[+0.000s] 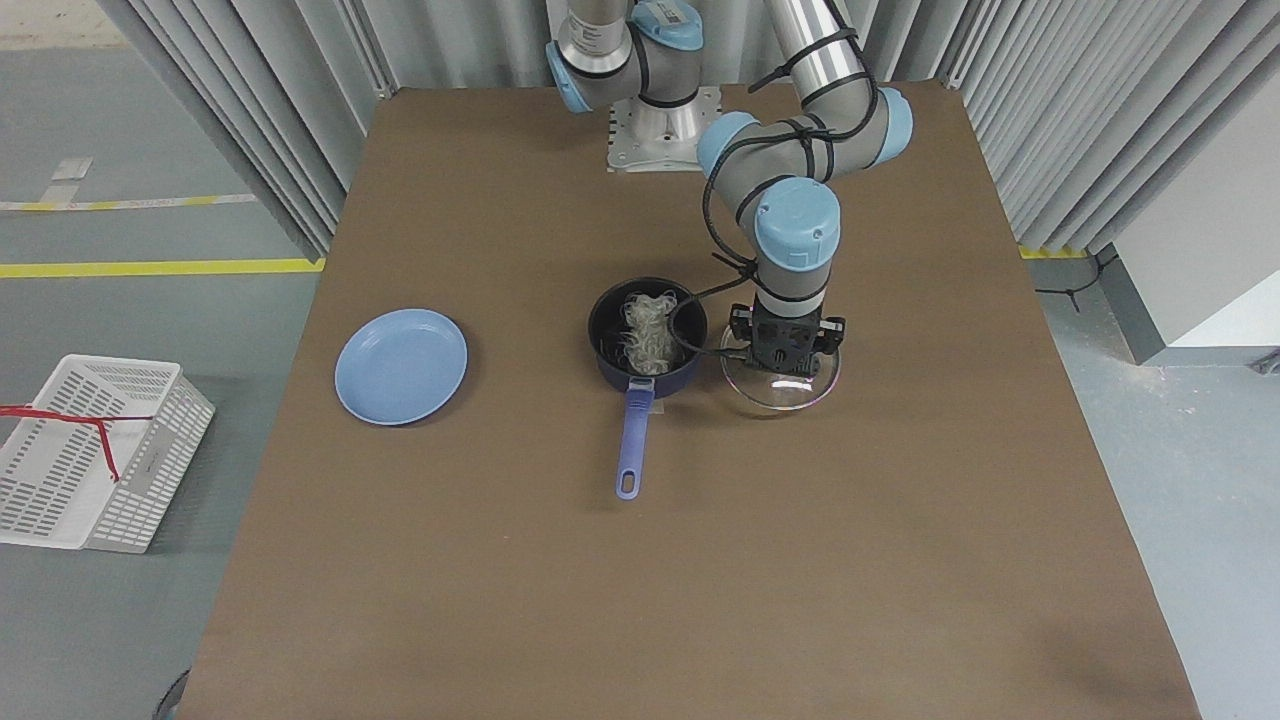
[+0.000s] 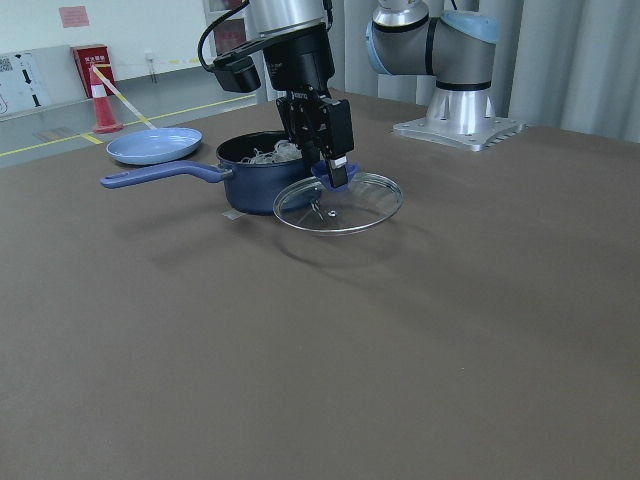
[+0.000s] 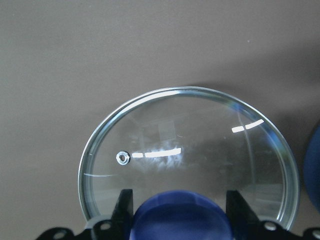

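Note:
A blue saucepan (image 1: 609,348) holds pale noodle-like strands (image 1: 648,330), its long handle (image 1: 636,444) pointing to the front; in the left view it stands behind the lid. The glass lid (image 2: 355,210), with a blue knob (image 3: 180,220), is just right of the pot, low over the table. My gripper is shut on the lid's knob, one black finger on each side of it.
A light blue plate (image 1: 401,367) lies to the left of the pot. The brown table (image 1: 840,540) is clear in front and to the right. The robot base (image 1: 642,150) stands at the back.

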